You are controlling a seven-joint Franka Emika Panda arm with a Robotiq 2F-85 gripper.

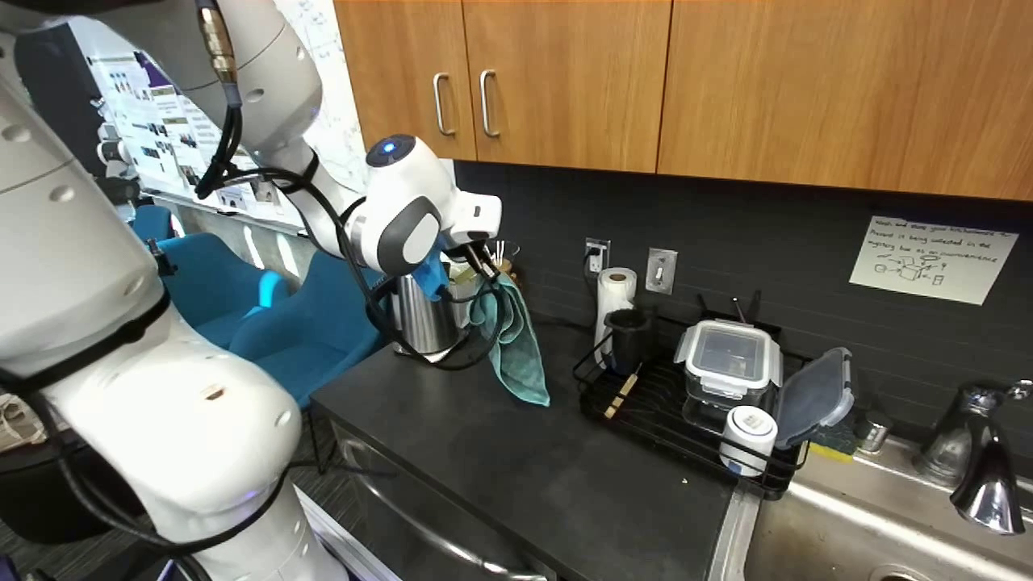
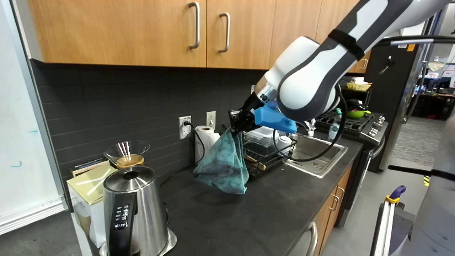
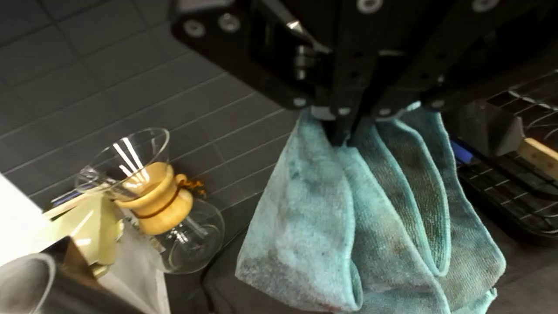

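Note:
A teal cloth (image 3: pixel 314 220) hangs in folds from my gripper, whose fingers are shut on its upper part. In the second exterior view the cloth (image 2: pixel 226 164) dangles over the dark counter (image 2: pixel 204 222); I cannot tell whether its lowest corner touches the surface. The first exterior view shows the gripper (image 1: pixel 489 274) above the left part of the counter, with the cloth (image 1: pixel 518 349) below it. The folds hide the fingertips' hold in part.
A steel kettle (image 2: pixel 130 196) and a glass coffee maker (image 3: pixel 191 235) stand at the counter's left end. The black dish rack (image 1: pixel 668 426) holds containers and a white cup. Beyond it lies the sink (image 1: pixel 823 523). Mid-counter is clear.

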